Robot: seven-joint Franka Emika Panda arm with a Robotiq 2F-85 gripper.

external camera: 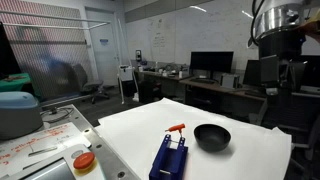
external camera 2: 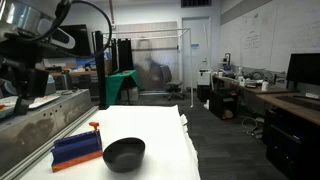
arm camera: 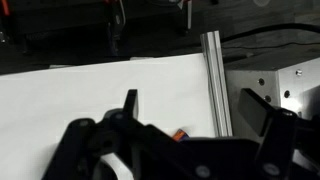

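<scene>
A black bowl [external camera: 212, 138] stands upright on the white table, looking empty from the side. Left of it in exterior view 1 is a blue rack-like holder [external camera: 168, 160], with a small red-orange object [external camera: 176, 128] at its far end. Exterior view 2 shows the bowl [external camera 2: 124, 156] to the right of the blue holder [external camera 2: 77, 150]. My gripper is open, and nothing shows between its fingers. A bit of the blue holder's red-orange edge peeks out below them in the wrist view. The arm hangs high, apart from the things on the table.
Much of the white tabletop [external camera: 135, 128] is bare. A metal rail [arm camera: 215, 85] runs along one edge, with a grey metal box [arm camera: 285, 80] beyond it. Equipment with a red button [external camera: 84, 160] stands at the left in exterior view 1.
</scene>
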